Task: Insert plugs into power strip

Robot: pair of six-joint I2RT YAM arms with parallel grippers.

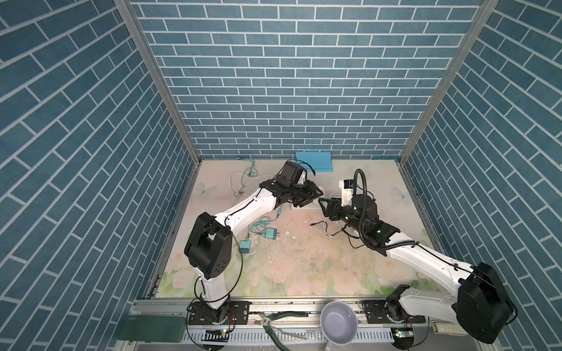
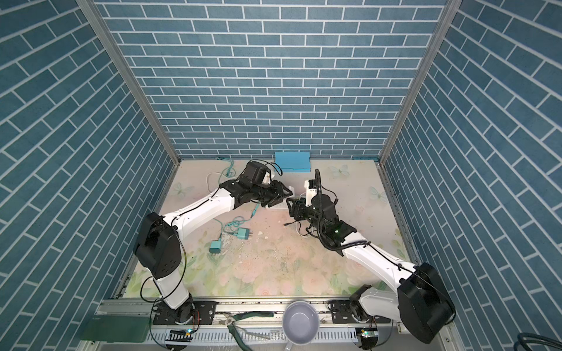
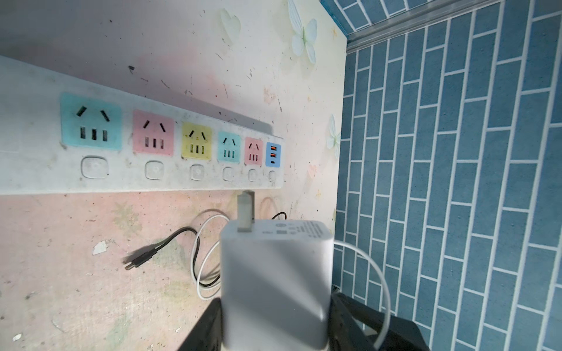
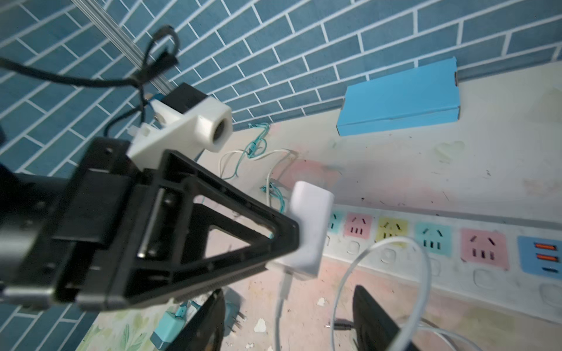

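A white charger plug (image 3: 275,280) with a metal prong and white cable is clamped in my left gripper, held above the table near the power strip. The power strip (image 3: 35,146) (image 4: 462,280) lies on the table with coloured sockets and a USB block; no plug shows in the sockets visible. In the right wrist view, my right gripper stands open, facing the left gripper and the charger (image 4: 307,228), apart from them, with nothing gripped; the white cable loops in front of it.
Teal chargers (image 1: 270,233) (image 1: 244,246) with cables lie on the left half of the table. Black and white cables (image 3: 140,260) lie in front of the strip. A blue box (image 4: 398,99) sits against the back wall. The table's front middle is fairly clear.
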